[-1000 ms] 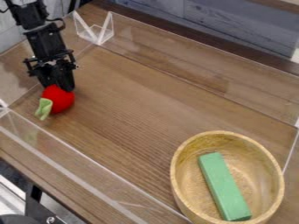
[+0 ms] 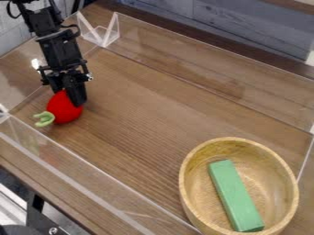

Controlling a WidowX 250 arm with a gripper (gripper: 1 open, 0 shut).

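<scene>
My gripper [image 2: 66, 90] reaches down at the left side of the camera view, shut on a red object [image 2: 64, 108] with a pale green stem pointing to the lower left, which looks like a pepper. The fingertips are at the top of the red object; their exact grip is partly hidden.
A yellow round bowl [image 2: 201, 193] at the lower right holds a green oblong block [image 2: 234, 195]. The wooden surface [image 2: 166, 110] is clear across the middle. A wall or raised edge runs along the back right.
The gripper and red object have shifted slightly over the last second, a little to the right overall. The bowl and green block have not moved.
</scene>
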